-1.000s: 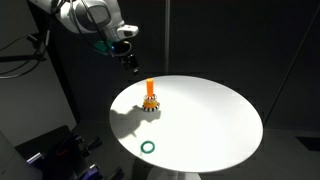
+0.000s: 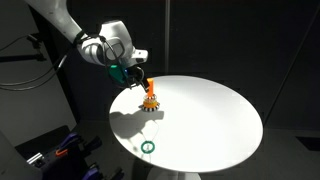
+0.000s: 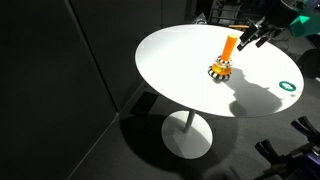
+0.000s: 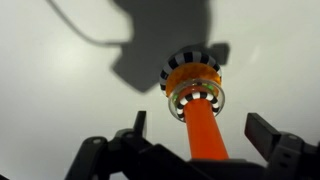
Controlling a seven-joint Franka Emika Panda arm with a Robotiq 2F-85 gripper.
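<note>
An orange toy (image 2: 151,101) with a black-and-white checked base and an upright orange handle stands on the round white table (image 2: 205,120), left of its middle. My open gripper (image 2: 138,82) is close beside the top of the handle in exterior view 1. Seen from the wrist, the orange handle (image 4: 204,133) points up between the two black fingers, with a gap on either side and nothing gripped. In exterior view 2 the toy (image 3: 221,68) stands below and left of the gripper (image 3: 252,37).
A green ring (image 2: 147,147) lies flat near the table's front edge. The right side of the table is bare. A dark wall (image 3: 60,80) stands to the left in exterior view 2.
The arm has come down and a little to the right, from well above the toy to beside its handle. The toy and the green ring have stayed put.
</note>
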